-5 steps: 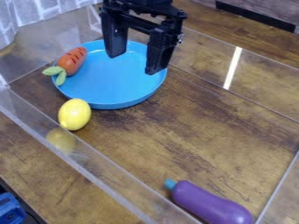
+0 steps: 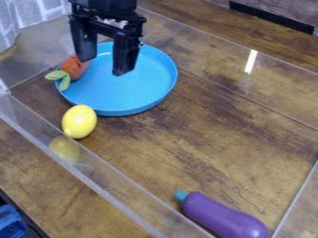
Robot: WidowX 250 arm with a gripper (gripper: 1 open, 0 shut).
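My black gripper hangs open over the left part of a blue plate, with nothing seen between its fingers. An orange carrot with a green top lies at the plate's left rim, partly behind my left finger. A yellow oval toy lies on the wood just in front of the plate. A purple toy eggplant lies at the lower right.
A clear plastic barrier crosses the near left and another stands at the right. The wooden surface is clear right of the plate. A blue object sits at the bottom left corner.
My gripper has moved left across the plate, toward the carrot, which it now partly hides. The toys have not visibly moved.
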